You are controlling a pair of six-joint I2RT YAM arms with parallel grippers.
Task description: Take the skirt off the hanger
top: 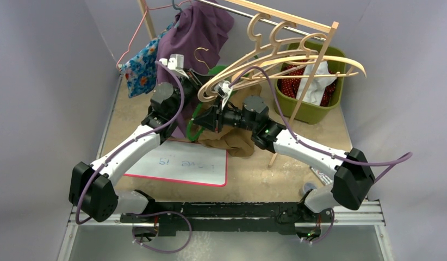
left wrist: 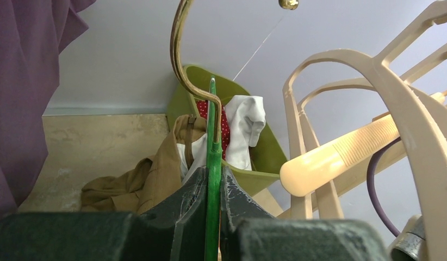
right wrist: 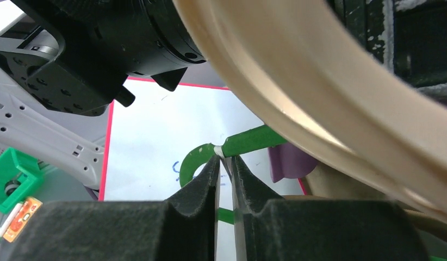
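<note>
A green hanger (left wrist: 212, 157) with a gold hook (left wrist: 180, 60) is held upright in my left gripper, which is shut on it. My right gripper is shut at the hanger's notched end (right wrist: 197, 163). From a white band (right wrist: 218, 151) round that notch, a thin strap runs down between the right fingertips. Brown cloth, apparently the skirt (top: 237, 144), sags below and beside the hanger in the top view; how it joins the strap is hidden. The left fingertips are mostly covered in the top view.
Wooden hangers (top: 265, 60) crowd the rail and reach over the right gripper. Purple cloth (top: 197, 32) and blue floral fabric (top: 140, 70) hang at left. A green bin (top: 308, 114) with clothes stands back right. A whiteboard (top: 178, 163) lies in front.
</note>
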